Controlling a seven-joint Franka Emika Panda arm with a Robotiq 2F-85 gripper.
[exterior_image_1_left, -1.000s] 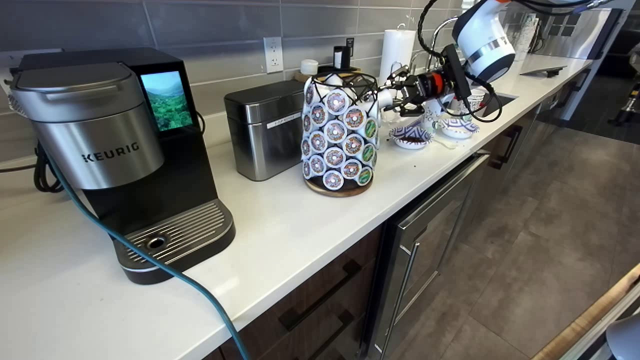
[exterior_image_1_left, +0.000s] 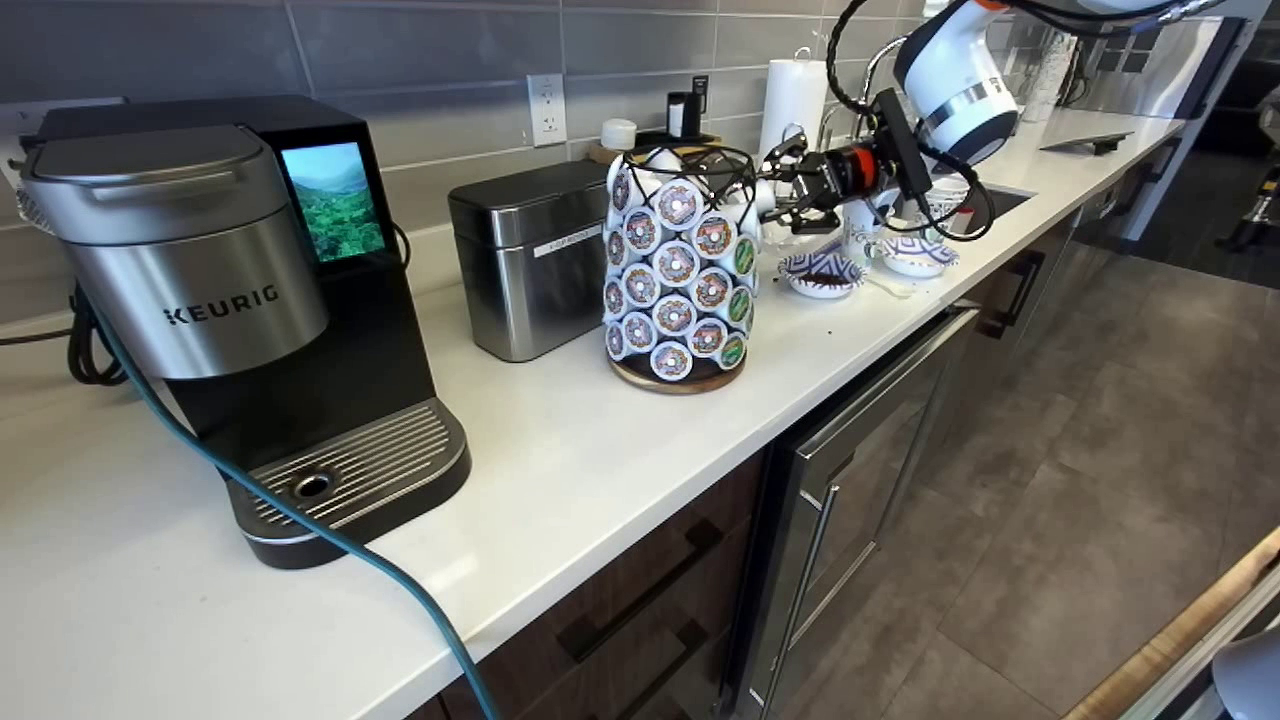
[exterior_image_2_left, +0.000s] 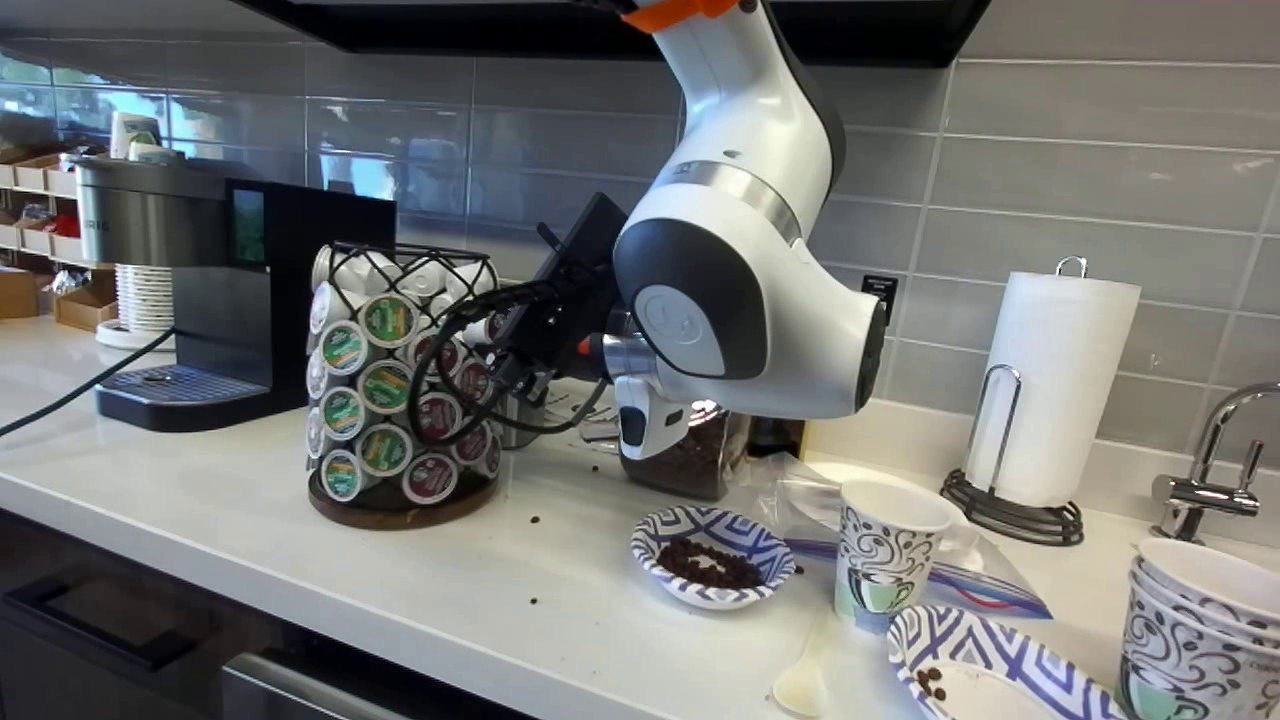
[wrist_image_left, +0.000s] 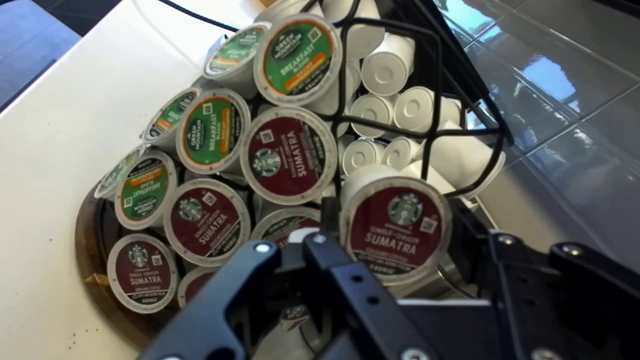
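Observation:
A round wire carousel (exterior_image_1_left: 690, 380) on a wooden base stands on the counter, packed with coffee pods. In the wrist view, my gripper is shut on a maroon Starbucks Sumatra pod (wrist_image_left: 397, 231), with one finger on each side and the printed lid facing the camera. This pod sits at the carousel's upper edge, close to the black wire; whether it is clear of its slot I cannot tell. Beside it are more Sumatra pods (wrist_image_left: 289, 155) and green Breakfast Blend pods (wrist_image_left: 213, 130). Exterior view 2 has the gripper largely hidden behind cables.
A Keurig machine (exterior_image_1_left: 192, 276) and a steel box (exterior_image_1_left: 528, 264) stand left of the carousel. To its right are a bowl of coffee beans (exterior_image_2_left: 714, 558), a paper cup (exterior_image_2_left: 890, 546) and a paper towel roll (exterior_image_2_left: 1056, 384). The front counter strip is mostly clear.
The arm and gripper have shifted slightly left, towards the carousel. The carousel's pods sit a touch further right, as if it has turned a little.

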